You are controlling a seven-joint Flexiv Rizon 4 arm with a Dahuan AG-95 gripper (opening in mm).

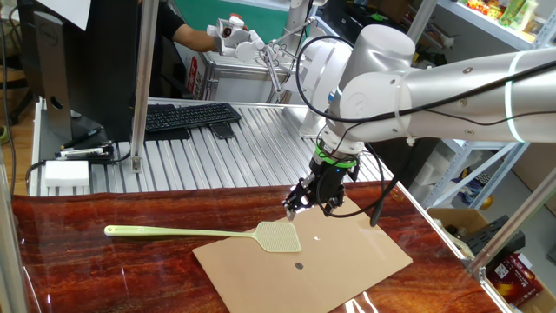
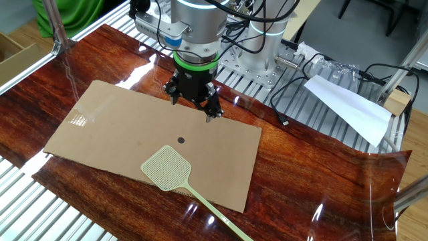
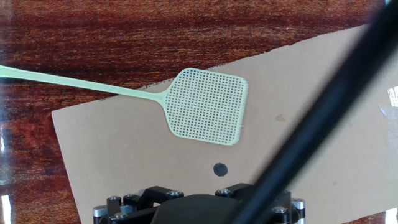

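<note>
A pale green fly swatter (image 1: 187,232) lies flat. Its meshed head (image 3: 207,107) rests on a brown cardboard sheet (image 2: 110,120), while the handle (image 2: 217,213) stretches off the sheet over the dark wood-look surface. On the cardboard, close to the swatter head, there is a small dark round spot (image 3: 221,169). My gripper (image 2: 192,107) hangs above the back part of the cardboard, apart from the swatter. Its black fingers (image 2: 212,112) stand wide open with nothing between them. In the wrist view the gripper shows only along the bottom edge, with the dark spot just ahead of it.
Behind the wood-look surface (image 1: 78,261) lie a keyboard (image 1: 193,116) and a white box (image 1: 67,173) on ribbed metal. White paper (image 2: 348,104) and loose cables lie beside the arm's base. A black cable crosses the wrist view. The surface left of the cardboard is mostly clear.
</note>
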